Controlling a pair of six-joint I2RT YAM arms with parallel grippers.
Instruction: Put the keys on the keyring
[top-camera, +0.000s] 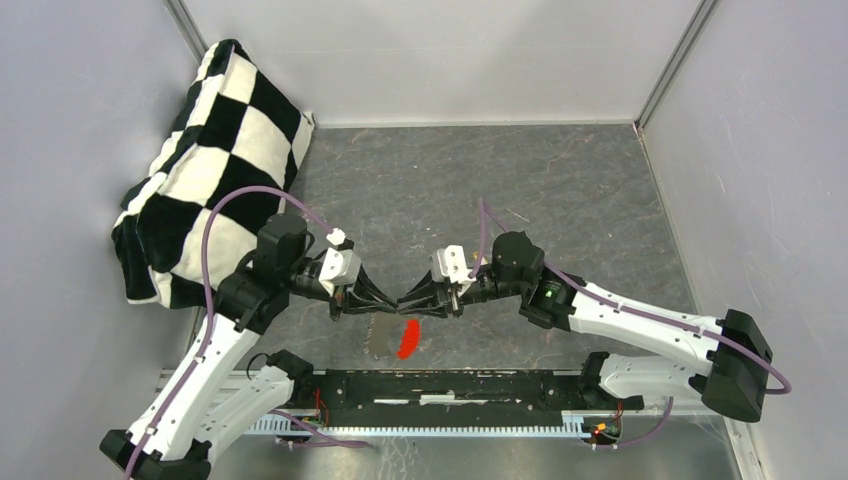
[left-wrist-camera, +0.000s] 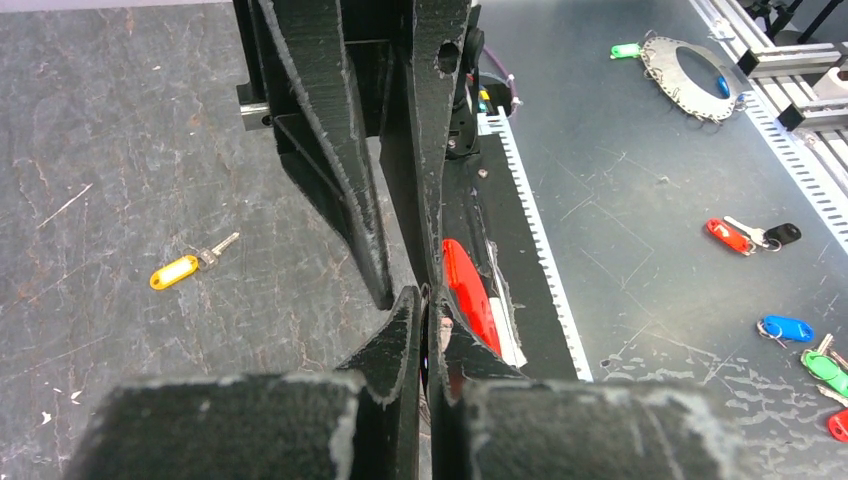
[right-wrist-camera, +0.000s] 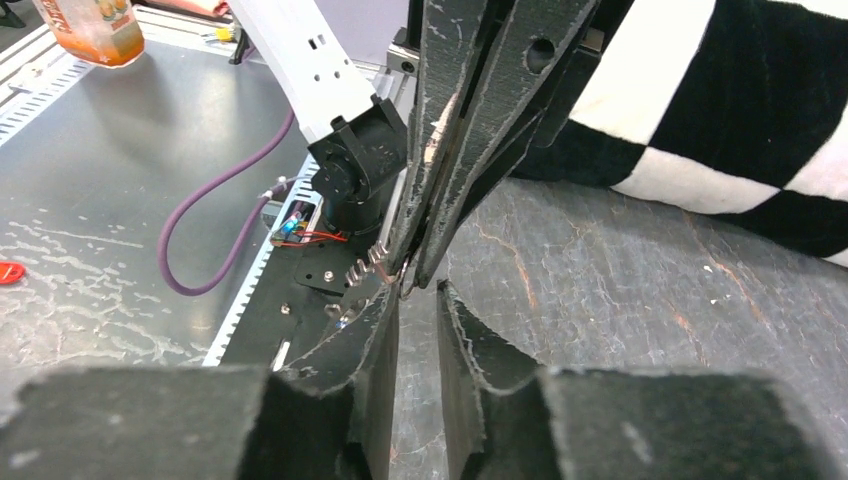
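Note:
Near the middle of the top view, my left gripper and right gripper meet tip to tip. Between the left gripper's closed tips a thin metal ring shows in the right wrist view. Below the tips hang a red tag and a grey piece with a serrated edge; how they join the ring is hidden. The right gripper is partly open, its fingertips close to the ring, one nearer it than the other. Whether they touch the ring I cannot tell.
A yellow-tagged key lies on the grey floor. Beyond the dark rail lie a round plate with small rings, a red tag with keys, a blue tag and a green tag. A checkered pillow fills the back left.

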